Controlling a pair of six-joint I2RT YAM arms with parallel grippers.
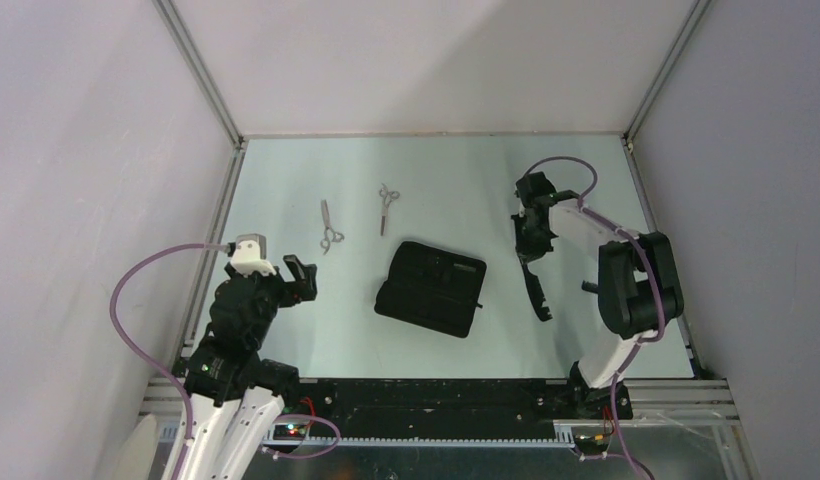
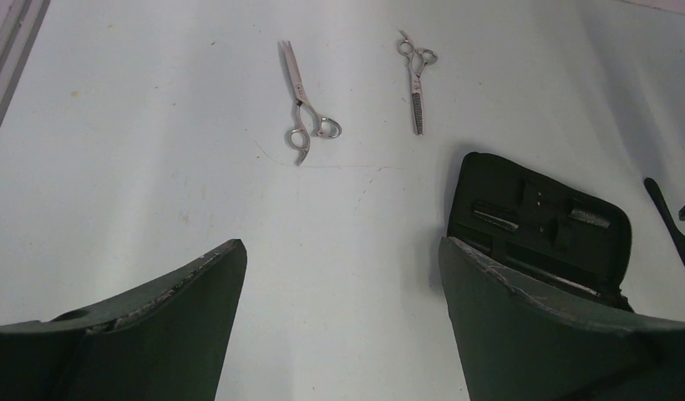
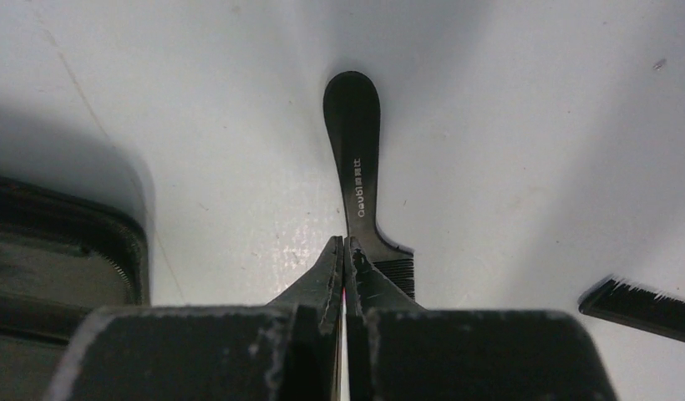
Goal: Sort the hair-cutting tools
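Observation:
A long black comb [image 3: 356, 159] lies on the table at the right, its rounded handle showing fully in the right wrist view. Over its toothed part is my right gripper, fingertips close together; whether the comb is pinched between them is hidden. Two silver scissors, one pair at the left [image 2: 301, 104] and one thinning pair [image 2: 417, 75], rest beyond my left gripper, which stands open and empty. A shorter black comb [image 3: 644, 309] lies right of the long one. The black case [image 1: 431, 288] is open in the middle.
Inside the case, dark straps and slots [image 2: 494, 217] show, with no tool plainly seen. White table [image 1: 306, 180] is clear around the scissors and between case and left arm. Side walls [image 1: 736, 200] bound the table.

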